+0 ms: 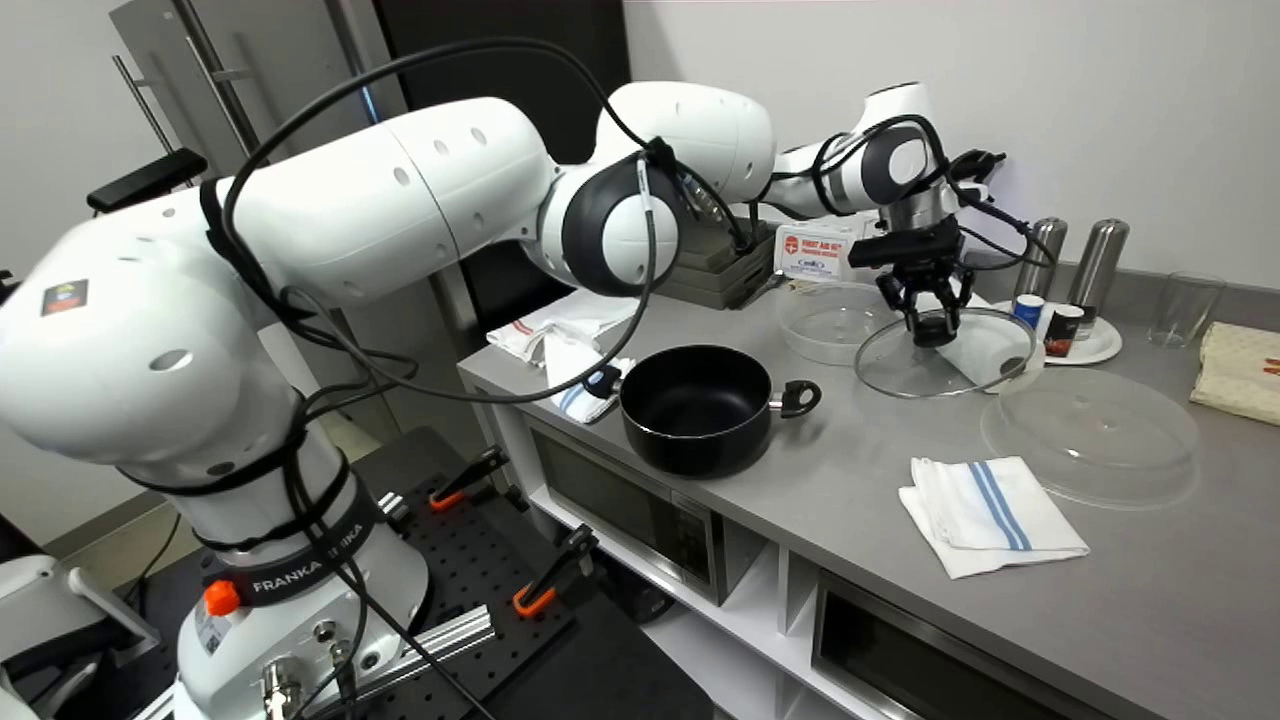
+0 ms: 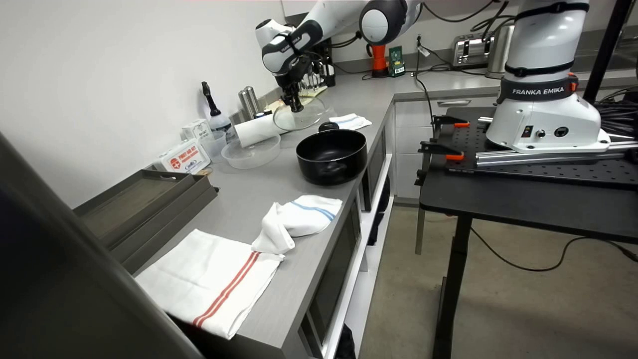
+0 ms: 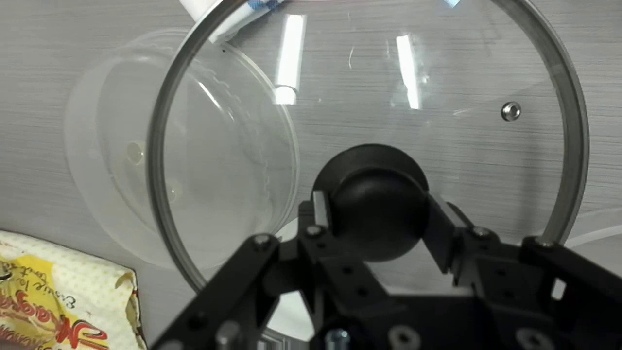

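My gripper is shut on the black knob (image 3: 382,224) of a clear glass lid with a grey rim (image 3: 574,134). In exterior view 1 the lid (image 1: 894,366) lies roughly level near the back of the counter, right of the black pot (image 1: 696,408) and apart from it. Whether the lid touches the counter is hard to tell. The pot stands open and empty, with its two handles pointing left and right. In exterior view 2 the gripper (image 2: 294,104) and lid (image 2: 305,116) are behind the pot (image 2: 332,149).
Clear plastic pieces, a tub (image 1: 828,342) and a round cover (image 1: 1092,432), flank the lid. A paper roll (image 2: 254,130) lies behind it. A folded towel (image 1: 990,516) rests near the front edge. Steel shakers (image 1: 1098,270) and a plate with cups stand at the back.
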